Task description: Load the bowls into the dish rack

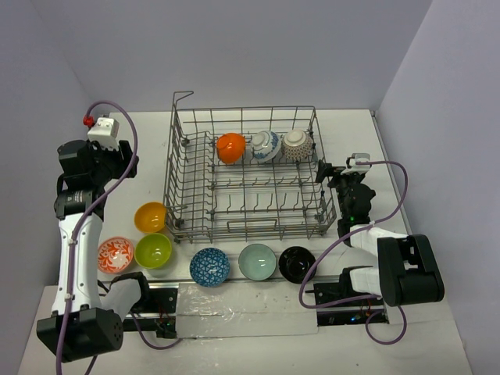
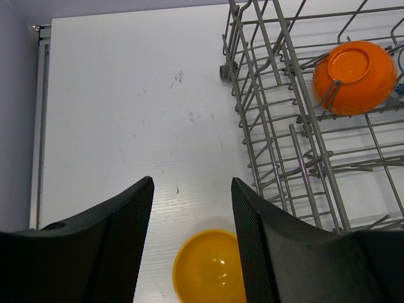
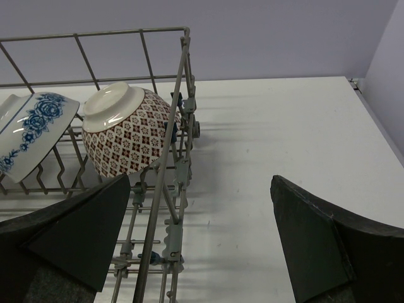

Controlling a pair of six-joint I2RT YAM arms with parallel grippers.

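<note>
Three bowls rest tipped in the back row of the wire dish rack [image 1: 250, 234]: an orange one [image 1: 231, 147], a blue-flowered one [image 3: 35, 132] and a patterned one [image 3: 129, 136]. Loose on the table are yellow [image 1: 150, 217], green [image 1: 153, 251], red-patterned [image 1: 116, 255], blue [image 1: 209, 267], celadon [image 1: 257, 262] and black [image 1: 297, 264] bowls. My left gripper stands open left of the rack, with the yellow bowl below it in the left wrist view. My right gripper is open and empty beside the rack's right side.
Grey walls border the table at back, left and right. Bare white table [image 3: 303, 126] shows right of the rack's back corner and left of the rack [image 2: 126, 126]. The front half of the rack holds no bowls.
</note>
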